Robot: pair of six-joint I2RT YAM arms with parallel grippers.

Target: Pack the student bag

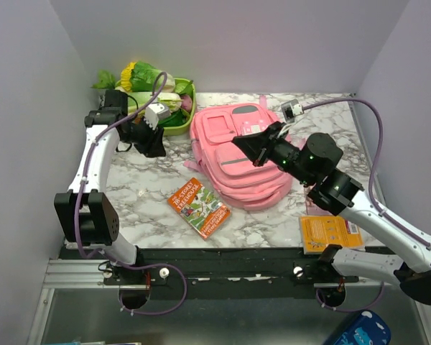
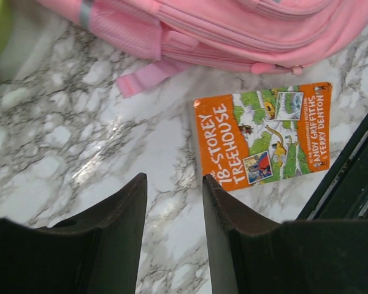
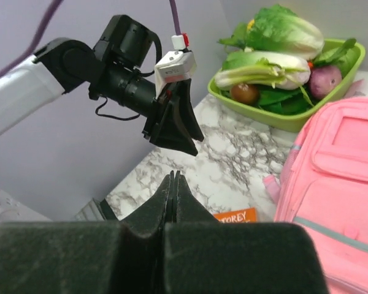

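Observation:
The pink backpack point(image 1: 237, 162) lies on the marble table, its front pockets facing up. In front of it the orange Treehouse book point(image 1: 199, 208) rests flat on the table, cover up. My left gripper is partly open with nothing between its fingers; from the top view that gripper point(image 1: 155, 152) hovers left of the backpack, beyond the book. Over the backpack's upper right hangs my right gripper point(image 1: 248, 152), and in the right wrist view its fingertips point(image 3: 177, 184) meet with nothing showing between them.
A green basket point(image 1: 178, 130) of vegetables stands at the back left. Toward the right front lie a yellow book point(image 1: 330, 233) and another book partly hidden by my right arm. A blue item point(image 1: 363, 330) sits below the table's front edge. Bare marble shows at left front.

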